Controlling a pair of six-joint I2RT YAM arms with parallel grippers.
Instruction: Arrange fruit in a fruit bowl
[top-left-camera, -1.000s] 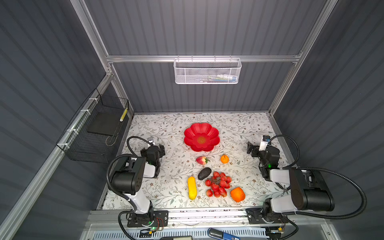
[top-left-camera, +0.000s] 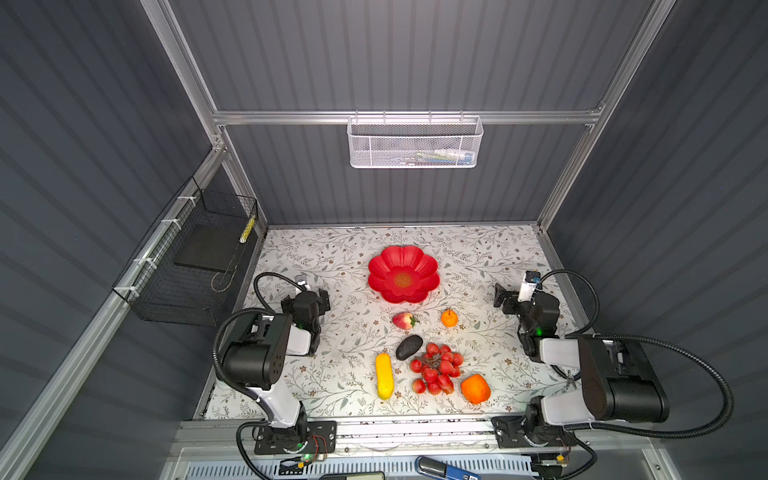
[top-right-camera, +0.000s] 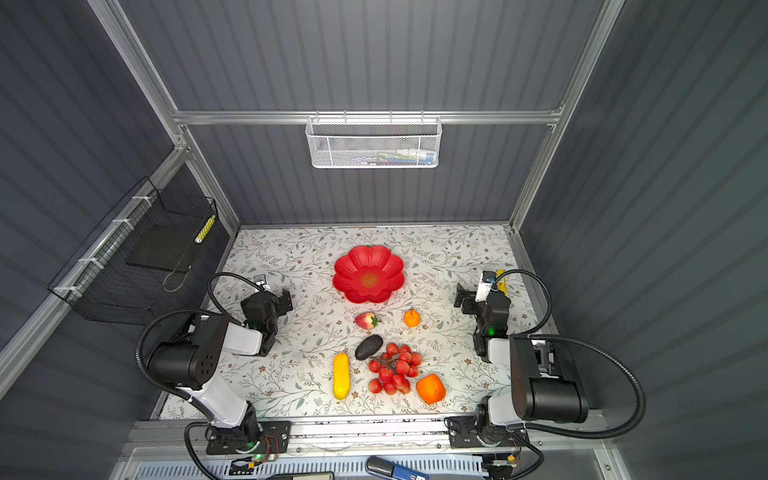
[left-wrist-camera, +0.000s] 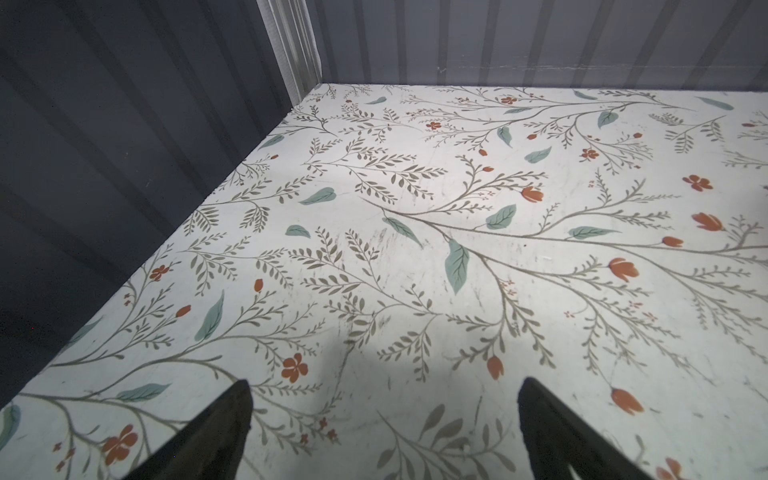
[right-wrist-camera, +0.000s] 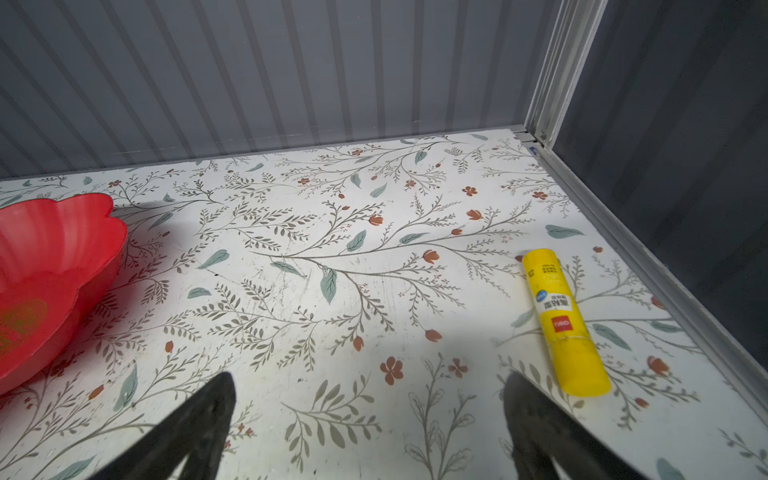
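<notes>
A red flower-shaped bowl (top-left-camera: 404, 260) stands empty at the table's middle back. In front of it lie a strawberry (top-left-camera: 402, 320), a small orange fruit (top-left-camera: 449, 317), a dark avocado (top-left-camera: 409, 347), a yellow banana-like fruit (top-left-camera: 384, 376), a bunch of red round fruits (top-left-camera: 436, 370) and a larger orange fruit (top-left-camera: 476, 389). My left gripper is open and empty at the table's left, apart from the fruit. My right gripper is open and empty at the right, facing the back wall, with the bowl to its left.
A yellow glue stick (right-wrist-camera: 564, 320) lies near the right edge, beyond my right gripper. A black wire basket (top-left-camera: 172, 280) hangs on the left wall, a white mesh basket (top-left-camera: 376, 144) on the back wall. The back corners of the table (top-left-camera: 304, 248) are clear.
</notes>
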